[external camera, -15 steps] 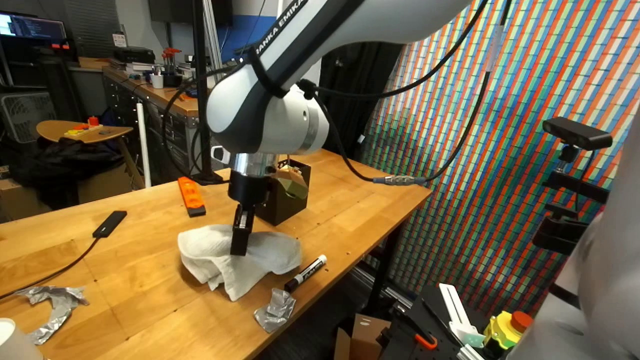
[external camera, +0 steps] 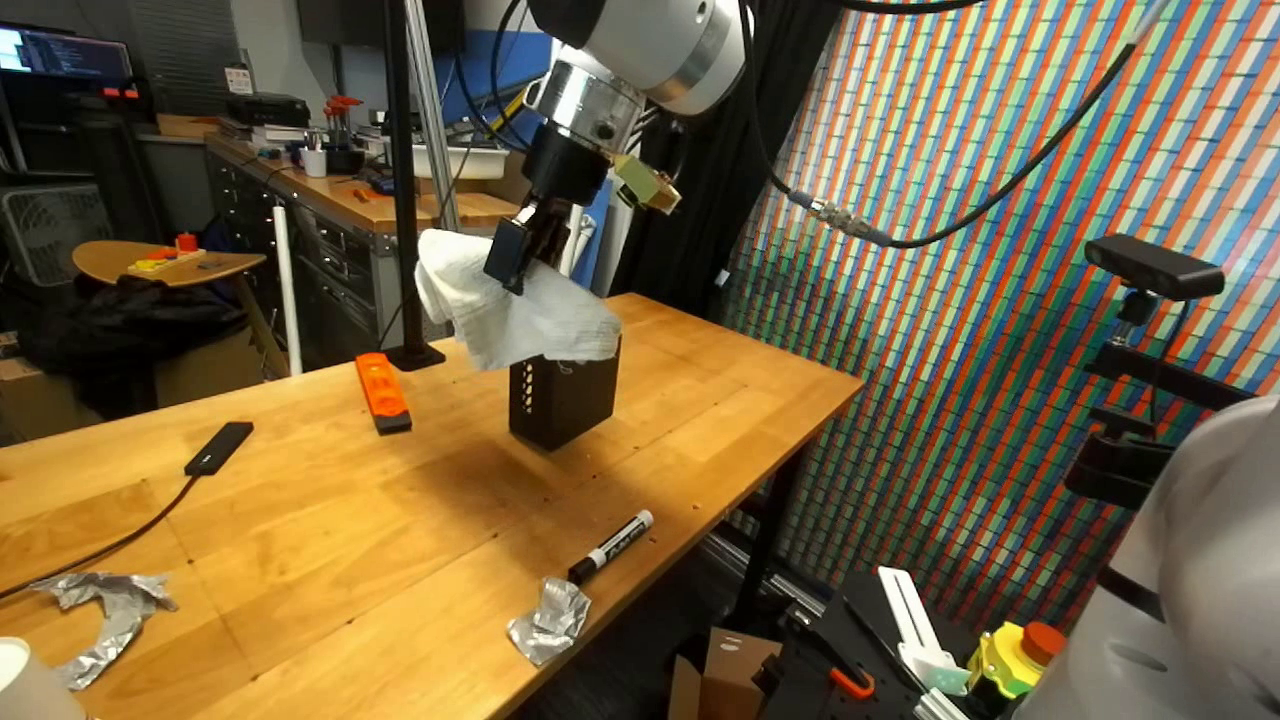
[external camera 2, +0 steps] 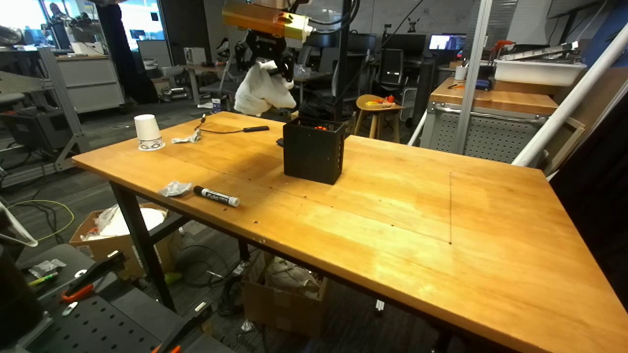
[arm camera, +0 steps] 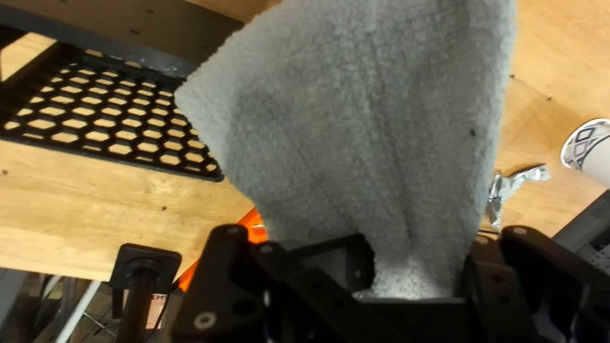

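Note:
A white towel (external camera: 528,314) hangs bunched in the air, pinched by my gripper (external camera: 516,270), which is shut on it. In exterior view 2 the towel (external camera 2: 262,91) dangles beneath the gripper (external camera 2: 274,67), clear of the table. The towel (arm camera: 354,126) fills the middle of the wrist view and hides much of the scene behind it. The black box (external camera: 564,402) stands on the table, with part of its top covered by the cloth in exterior view 1. Exterior view 2 shows the box (external camera 2: 312,150) open at the top, the towel up and to its left.
An orange tool (external camera: 383,392), a black marker (external camera: 611,547), crumpled foil (external camera: 551,619) and a black adapter with a cable (external camera: 220,448) lie on the table. A paper cup (external camera 2: 148,132) stands at one end. The table's other end (external camera 2: 488,235) is bare.
The towel lay on the table a second ago with my gripper down at it. Both have risen well above the tabletop, toward the box, and the gripper has tilted.

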